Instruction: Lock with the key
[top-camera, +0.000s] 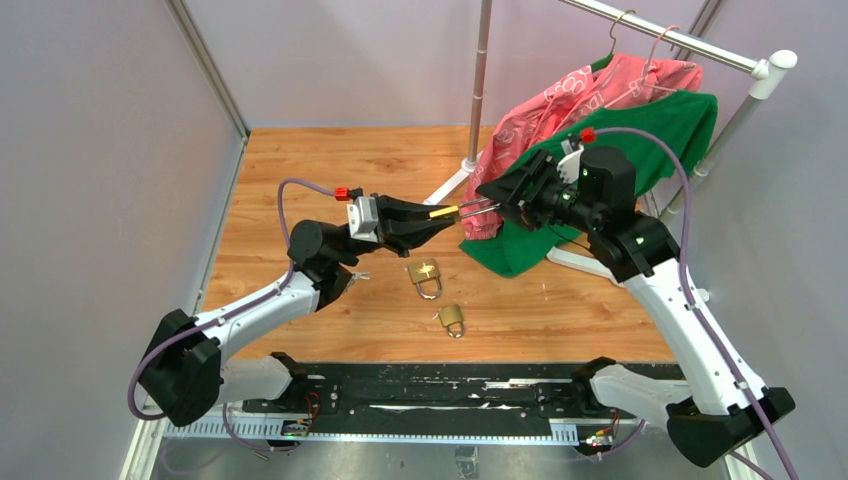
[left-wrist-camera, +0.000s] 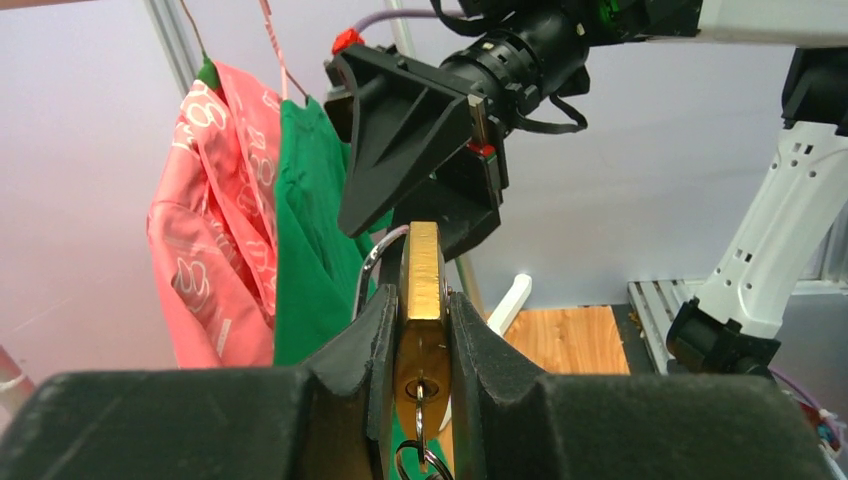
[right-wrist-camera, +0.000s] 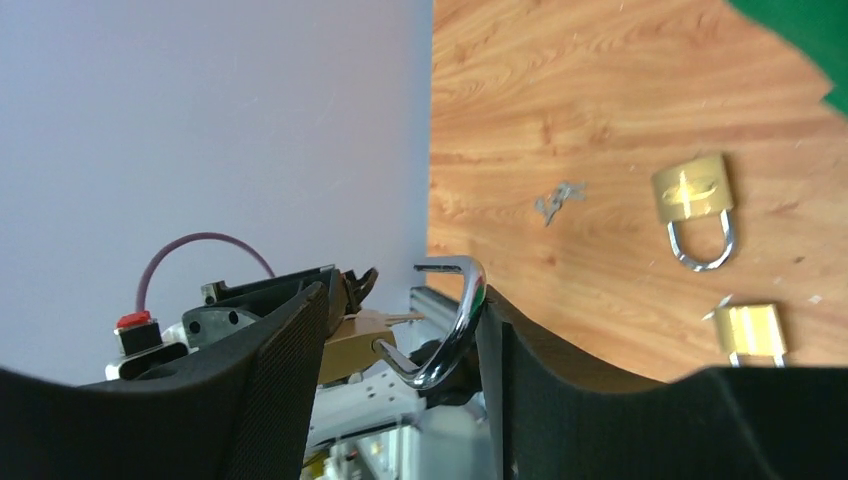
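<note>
My left gripper is shut on a brass padlock (left-wrist-camera: 424, 270) held upright, with a key (left-wrist-camera: 420, 420) in its bottom and its long shackle pointing toward my right gripper (top-camera: 497, 205). In the right wrist view the shackle (right-wrist-camera: 450, 330) lies between or just in front of the part-open fingers of my right gripper; whether they touch it I cannot tell. Two more padlocks, one larger (top-camera: 424, 275) and one smaller (top-camera: 450, 318), lie on the wooden table (top-camera: 340, 150); loose keys (right-wrist-camera: 560, 200) lie left of the larger one in the right wrist view.
A clothes rack (top-camera: 745, 65) with a pink garment (top-camera: 520, 130) and a green garment (top-camera: 650, 135) stands at the back right, close behind my right arm. Walls bound both sides. The table's middle and left are mostly clear.
</note>
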